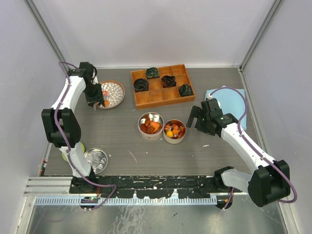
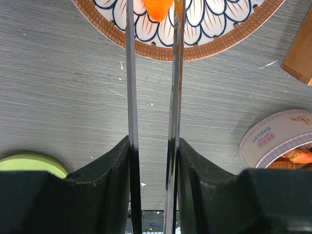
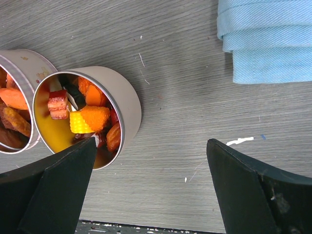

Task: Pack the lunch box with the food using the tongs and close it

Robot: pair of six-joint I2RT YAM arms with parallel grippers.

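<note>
Metal tongs (image 2: 174,97) are clasped by my left gripper, whose dark fingers press their two arms from either side. The tongs reach over a patterned plate (image 2: 214,52) with a woven brown rim. At their far end, orange food (image 2: 158,7) shows over the plate; whether the tips grip it is cut off by the view's edge. In the top view, orange pieces (image 1: 106,103) show on the plate. On the right, my right gripper stands open and empty, beside a bowl of mixed vegetables (image 3: 129,95). The other bowl (image 1: 151,136), holding brown and orange food, touches it.
A wooden divided box (image 1: 161,97) with several dark cups lies at the back. A folded blue cloth (image 3: 273,63) is at the right. A green lid (image 2: 31,163) and a silver plate (image 1: 101,167) sit at the front left. Bare table separates the left plate from the bowls.
</note>
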